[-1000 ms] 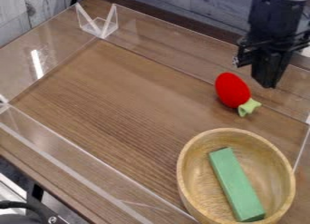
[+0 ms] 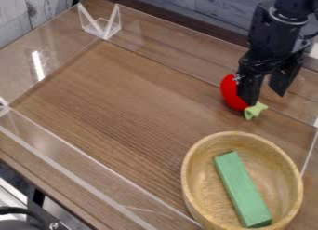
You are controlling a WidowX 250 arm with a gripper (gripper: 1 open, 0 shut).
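The black gripper (image 2: 256, 73) hangs open at the upper right, lowered to just above and around a red object (image 2: 232, 92) with a pale green end (image 2: 256, 112) lying on the wooden table. Its fingers partly hide the red object; whether they touch it cannot be told.
A round tan bowl (image 2: 199, 183) with a green block (image 2: 243, 187) in it sits at the lower right. A clear plastic V-shaped piece (image 2: 102, 21) stands at the back left. The left and middle of the table (image 2: 99, 113) are clear.
The gripper has come down from the upper right toward the red object, its fingers now lower and nearer to it. The objects look unmoved.
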